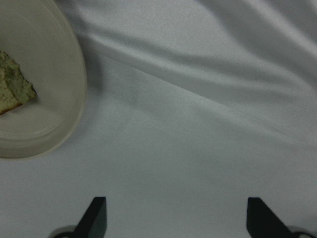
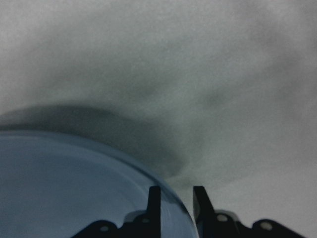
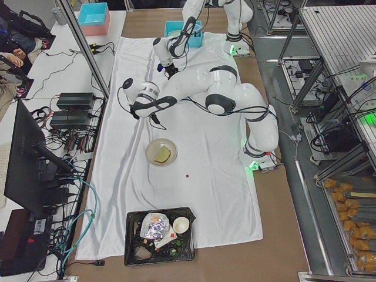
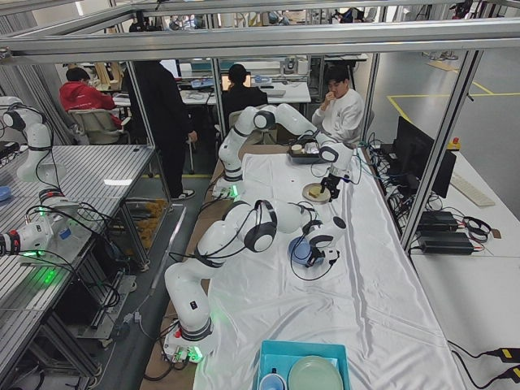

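Note:
A beige plate (image 3: 153,150) holding a piece of yellow-green food (image 1: 15,84) lies on the white cloth. My left gripper hangs open beside that plate, its fingers wide apart over bare cloth. A blue dish (image 2: 74,183) is under my right gripper, whose two fingers stand apart on either side of the dish's rim; whether they touch it cannot be told. In the camera right view the blue dish (image 4: 299,250) is partly hidden by that arm.
A black bin (image 3: 185,247) with foil, a cup and scraps sits at one end. A turquoise tray (image 4: 268,349) with a green plate and blue cup is at the other. A small red bit lies on the cloth near the beige plate.

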